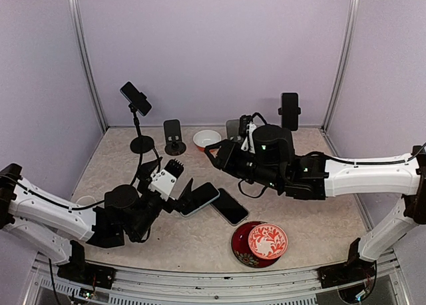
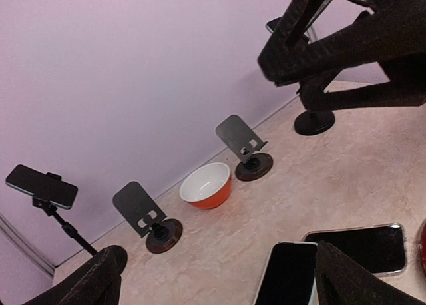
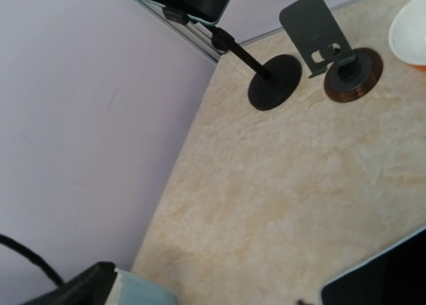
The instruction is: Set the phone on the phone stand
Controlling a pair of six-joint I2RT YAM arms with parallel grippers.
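Two dark phones lie on the table mid-front, one (image 1: 200, 198) (image 2: 286, 275) left of the other (image 1: 228, 205) (image 2: 356, 248). Flat metal phone stands (image 1: 172, 135) (image 2: 236, 135) stand at the back; a taller stand on the left (image 1: 136, 102) bears a phone-like slab. My left gripper (image 1: 174, 185) is open above the table, left of the phones, nothing seen between its fingers. My right gripper (image 1: 216, 152) is raised over the middle, looming at the upper right of the left wrist view; it looks shut, and I see no phone in it.
A white-orange bowl (image 1: 207, 138) stands at the back. Red patterned bowls (image 1: 267, 240) sit front right. Another tall stand (image 1: 289, 112) is at the back right. The table's left middle is fairly clear.
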